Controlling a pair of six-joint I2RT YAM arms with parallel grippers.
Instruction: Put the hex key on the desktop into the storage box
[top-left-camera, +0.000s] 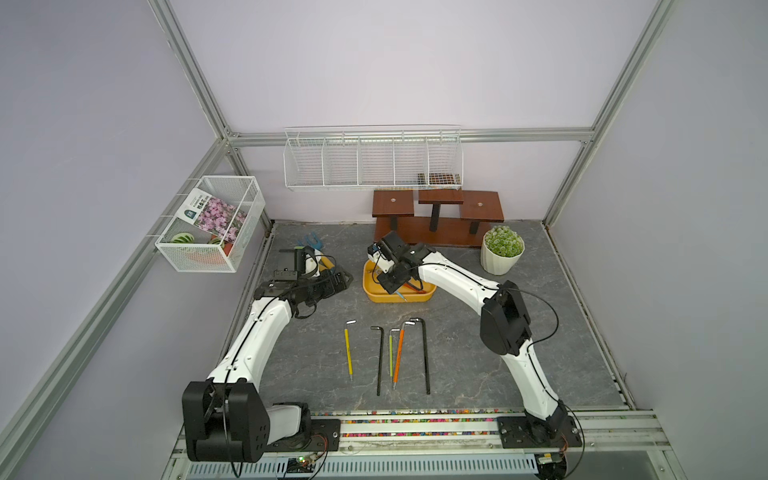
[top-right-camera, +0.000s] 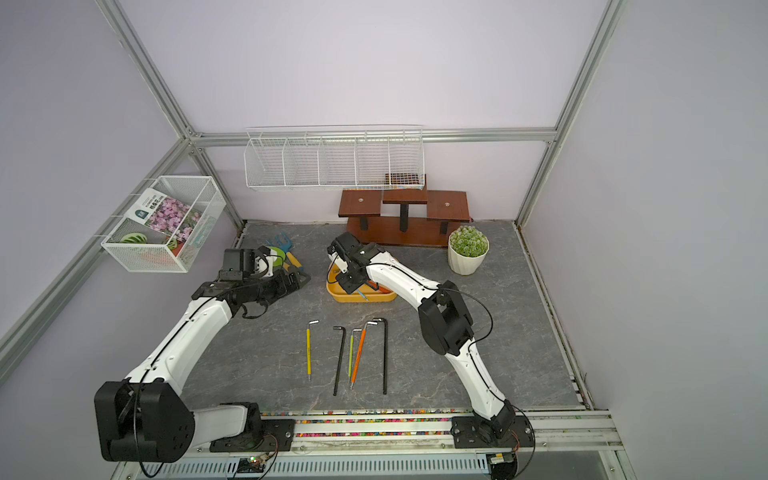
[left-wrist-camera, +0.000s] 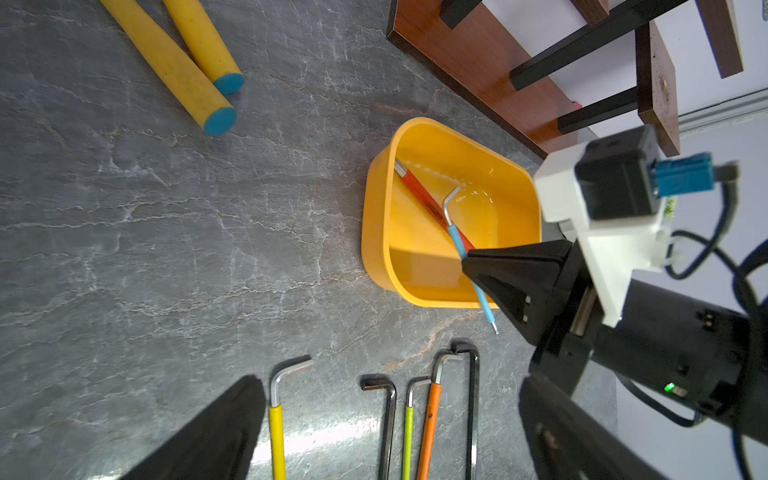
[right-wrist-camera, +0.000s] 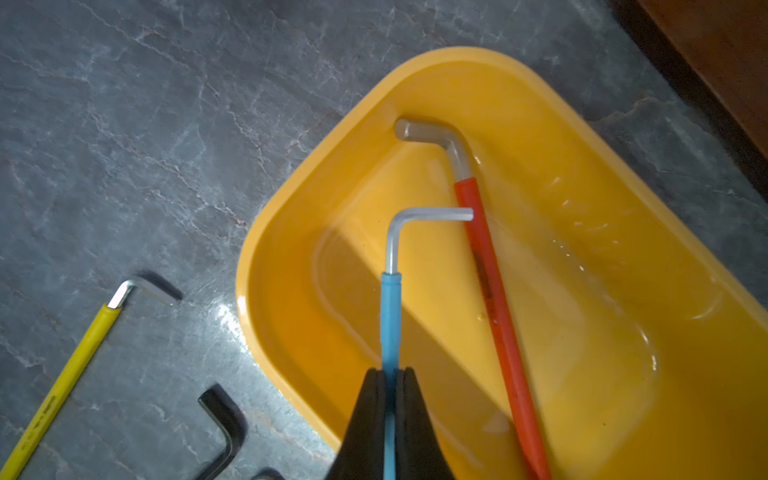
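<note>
Over the yellow storage box (right-wrist-camera: 272, 204) my right gripper is shut on the sleeve of a blue hex key (right-wrist-camera: 390, 320), whose bent end points into the box opening. In the left wrist view the blue key's tail (left-wrist-camera: 485, 302) crosses above the near rim. A red hex key (right-wrist-camera: 500, 312) lies inside the box. On the desktop, in front of the box, lie a yellow key (top-left-camera: 348, 352), black keys (top-left-camera: 380, 360), a green key (top-left-camera: 391, 356) and an orange key (top-left-camera: 398, 356). My left gripper stands open and empty, left of the box.
A brown shelf stand (top-left-camera: 436, 232) stands behind the box, and a potted plant (top-left-camera: 502, 249) is to its right. Tools with yellow handles (left-wrist-camera: 176, 64) lie at the back left. Desktop on the right is clear.
</note>
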